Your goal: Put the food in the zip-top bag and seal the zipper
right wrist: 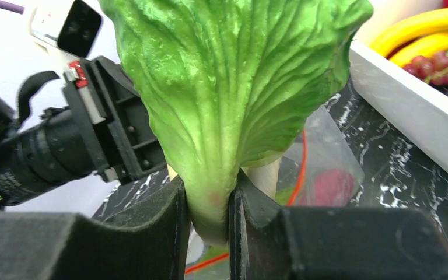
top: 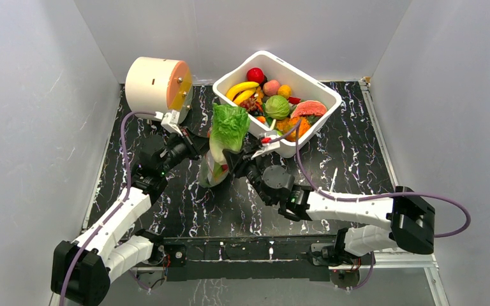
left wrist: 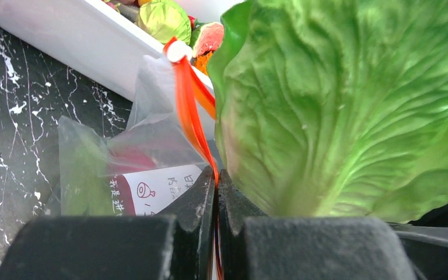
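Note:
A green leafy lettuce (top: 228, 127) stands leaves up, its pale stem pinched in my right gripper. In the top view it covers the mouth of the clear zip top bag (top: 208, 176). My left gripper is shut on the bag's orange-red zipper edge, whose white slider (left wrist: 178, 51) sticks up beyond the fingers. Inside the bag, something green and something dark pink show through the plastic, along with a printed label (left wrist: 158, 189). Whether the stem is below the bag's rim is hidden by the leaves and fingers.
Behind stands a white bin (top: 322, 95) of toy fruit and vegetables. A cream and orange drum (top: 156, 86) sits at the back left, close to my left arm. Bare dark marbled table (top: 261, 213) lies in front and to the right.

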